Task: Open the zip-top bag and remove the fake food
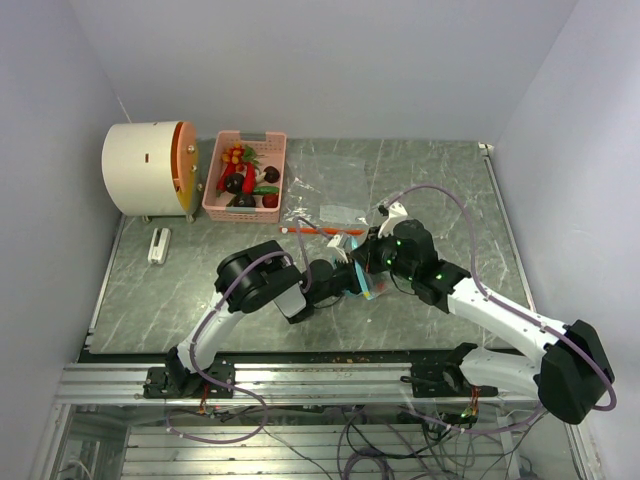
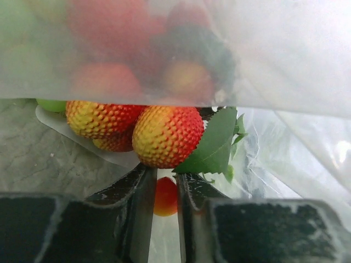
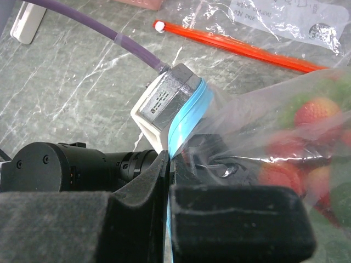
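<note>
The clear zip top bag [image 3: 247, 120] has a blue zip edge [image 3: 191, 115], pinched between the shut fingertips of my right gripper. Inside the bag lie several red-yellow bumpy fake fruits [image 2: 167, 137] with a green leaf [image 2: 211, 145]. My left gripper reaches in at the bag's mouth, its fingers parted by a narrow gap just short of the fruit. Through that gap an orange-red piece [image 2: 165, 197] shows farther off; nothing is clearly gripped. In the top view both arms hide most of the bag.
A pink basket [image 1: 212, 205] of fake vegetables stands at the back left beside a white drum [image 1: 145, 170]. Behind the bag lie an orange rod [image 1: 300, 230] and an empty clear bag [image 1: 330, 180]. A white remote [image 1: 159, 246] rests at left.
</note>
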